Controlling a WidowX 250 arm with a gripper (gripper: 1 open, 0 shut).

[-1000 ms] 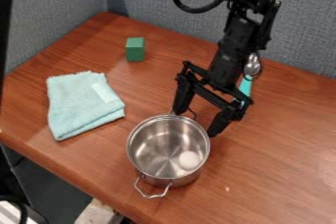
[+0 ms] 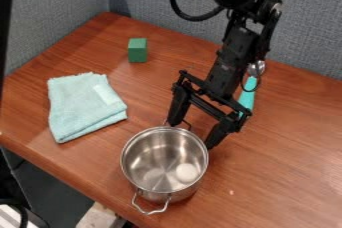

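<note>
A steel pot (image 2: 155, 157) with wire handles and a small pale round object (image 2: 186, 172) inside sits near the table's front edge. My gripper (image 2: 198, 124) is low over the pot's back handle, its two black fingers spread apart, one on each side near that handle. Whether it touches the handle is hard to tell.
A folded pale blue cloth (image 2: 83, 106) lies left on the table (image 2: 278, 182). A green block (image 2: 138, 50) stands at the back, and a teal-handled utensil (image 2: 247, 94) lies behind the arm. The right side is clear.
The pot has shifted slightly left and toward the front edge, and my gripper has moved slightly the same way.
</note>
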